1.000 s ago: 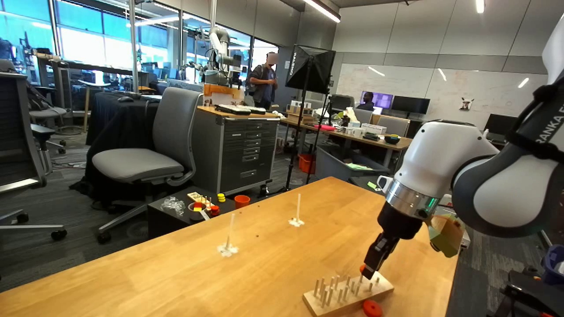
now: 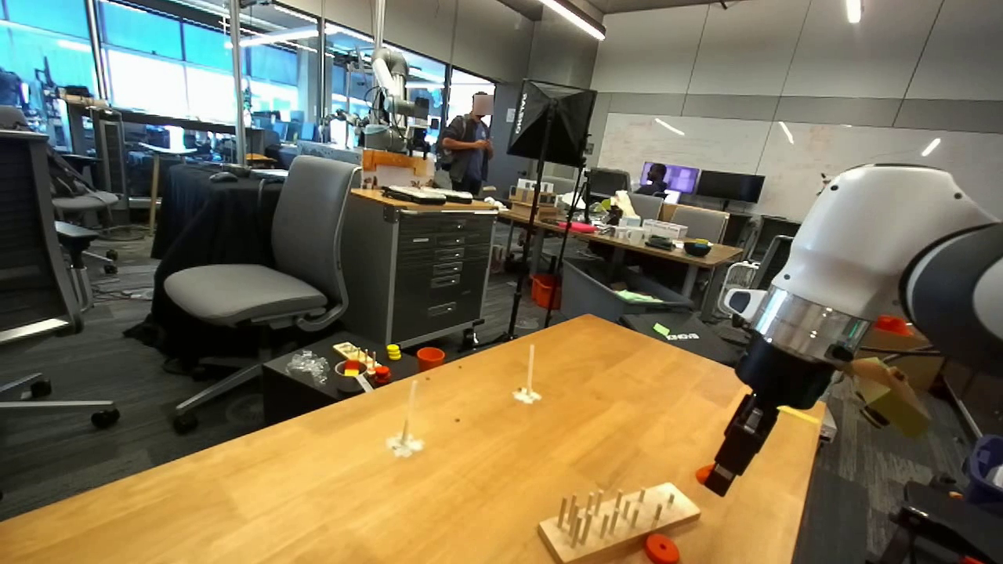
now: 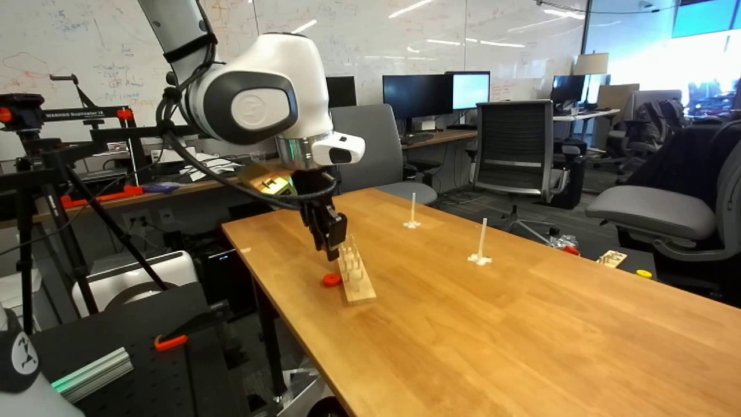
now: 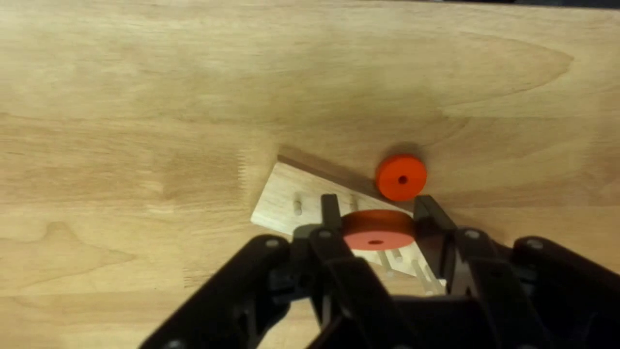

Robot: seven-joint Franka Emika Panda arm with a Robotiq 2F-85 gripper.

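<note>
Between the fingertips of my gripper a red disc point(image 4: 379, 237) with a small centre hole is held, clear of the table. In exterior view 1 my gripper point(image 2: 725, 478) is beyond one end of the wooden peg board point(image 2: 611, 526), with a bit of the disc point(image 2: 703, 474) showing behind the fingers. Another red disc point(image 4: 401, 177) lies flat on the table right beside the board, also visible in exterior view 2 as a red disc point(image 3: 332, 279). Upright pegs stand on the board; the wrist view hides part of it behind the fingers and held disc.
Two thin upright rods, a nearer rod point(image 2: 408, 423) and a farther rod point(image 2: 529, 371), stand fixed on the table point(image 2: 310, 479). Much of the tabletop is bare. Off its edge, a low black box holds an orange cup point(image 2: 430, 357) and small parts.
In exterior view 1 the arm has swung right, taking the gripper and its red disc from over the peg board to past its end. Board and loose disc have stayed put.
</note>
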